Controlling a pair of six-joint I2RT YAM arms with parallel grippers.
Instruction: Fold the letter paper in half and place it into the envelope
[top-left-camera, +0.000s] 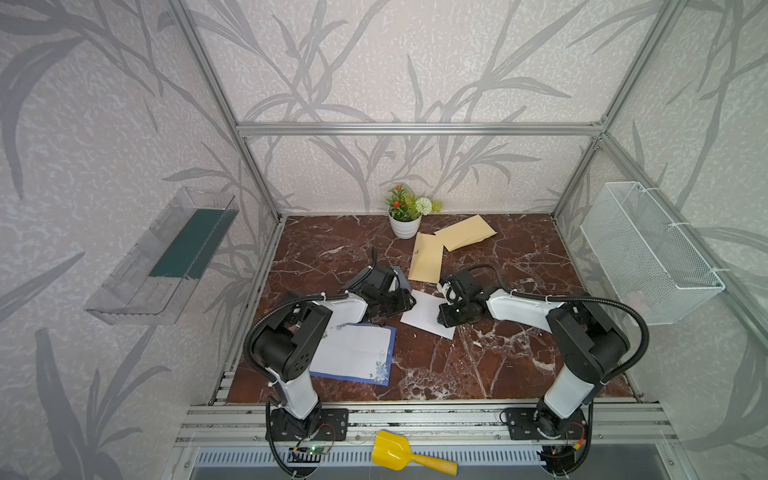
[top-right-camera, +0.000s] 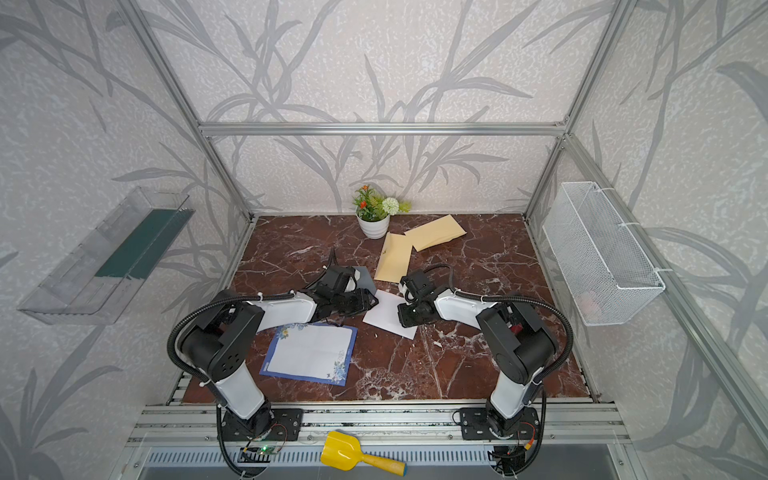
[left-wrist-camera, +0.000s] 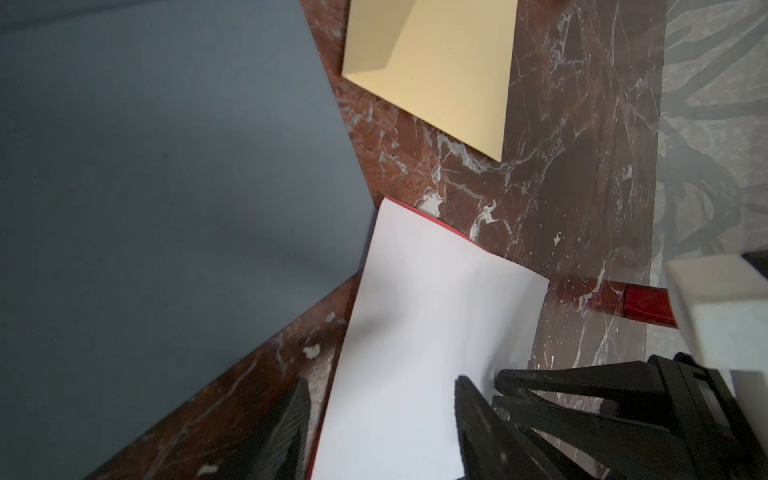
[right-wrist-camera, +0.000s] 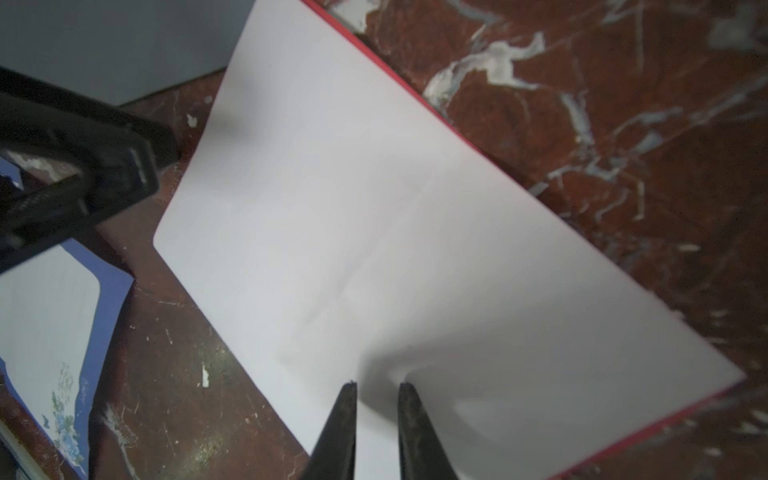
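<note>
The white letter paper (top-left-camera: 426, 313) lies mid-table, its upper face blank and a thin red edge peeking out beneath. It looks smaller than the blue-bordered sheet, as if doubled over. In the right wrist view the letter paper (right-wrist-camera: 336, 184) has a faint crease and a small shadowed dent by my right gripper, whose fingers stand a narrow gap apart at the paper. My left gripper is open wider, over the paper's left end. A tan envelope (top-left-camera: 426, 257) lies flat behind the paper; in the left wrist view the envelope (left-wrist-camera: 448, 72) appears beyond it.
A dark grey sheet (left-wrist-camera: 160, 200) lies left of the paper, close to its corner. A blue-bordered sheet (top-left-camera: 352, 352) lies front left. More tan envelopes (top-left-camera: 466, 232) and a flower pot (top-left-camera: 405, 228) stand at the back. The table's right side is clear.
</note>
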